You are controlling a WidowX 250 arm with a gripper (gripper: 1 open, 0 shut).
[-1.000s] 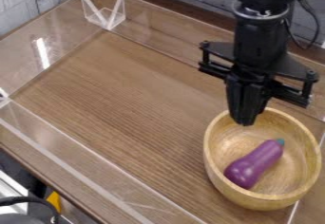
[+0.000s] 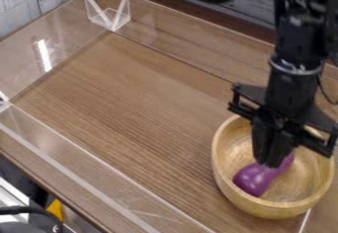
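Note:
A purple eggplant-like object (image 2: 260,178) lies in a yellow bowl (image 2: 244,198) at the lower right. My dark grey gripper (image 2: 275,144) hangs over the bowl, its fingers pointing down above the purple object and partly hiding it. Whether the fingers hold anything cannot be told from this view.
The wooden tabletop (image 2: 113,104) is clear to the left and middle. A clear plastic corner piece stands at the back left. Dark cables lie at the lower left edge.
My gripper has come lower and to the right, down over the bowl, and now covers part of the purple object.

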